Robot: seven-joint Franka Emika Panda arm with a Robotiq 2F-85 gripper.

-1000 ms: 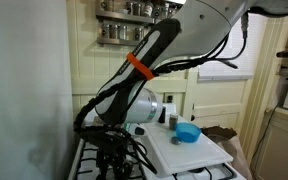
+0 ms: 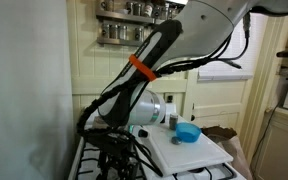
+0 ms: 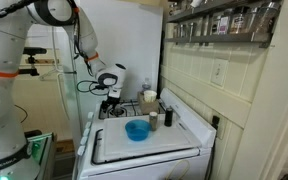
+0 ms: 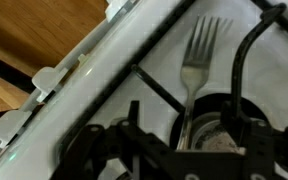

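Observation:
A silver fork (image 4: 196, 72) lies over a burner of the white stovetop, tines toward the top of the wrist view. My gripper is open above it, one dark finger on each side of the fork's handle. The handle's lower end runs down between the fingers, apart from both as far as shows. In exterior view 1 the gripper (image 2: 118, 158) hangs low over the left part of the stove, partly covered by cables. The fork cannot be made out in either exterior view.
Black grate bars (image 4: 158, 88) cross the stovetop around the fork. Stove knobs (image 4: 50, 80) line its edge. A blue bowl (image 3: 137, 130) stands on a white board (image 3: 114, 147) covering the other part of the stove. Shakers and jars stand behind, near the wall.
The arm and gripper have shifted slightly to the right in exterior view 1. The bowl and board have not moved.

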